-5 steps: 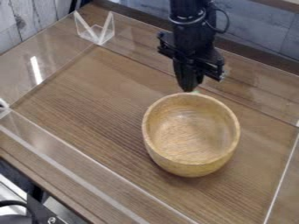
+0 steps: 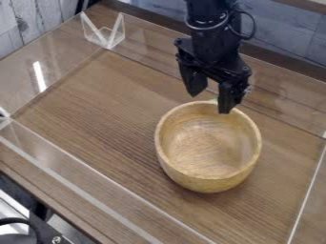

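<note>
My gripper (image 2: 212, 82), black, hangs over the back rim of a large empty tan wooden bowl (image 2: 208, 152) that sits in the middle right of the tabletop. Its fingers stand apart, open, and I see nothing held between them. A small pale yellow-green object behind the bowl's back rim, under the gripper, is mostly hidden and too small to tell apart.
The wooden table (image 2: 83, 119) is clear to the left and in front of the bowl. A clear plastic piece (image 2: 102, 30) stands at the back left. Dark cables lie beyond the table's front left edge.
The gripper has come forward and lower toward the back rim of the bowl, with its fingers showing more clearly. The bowl stays where it was.
</note>
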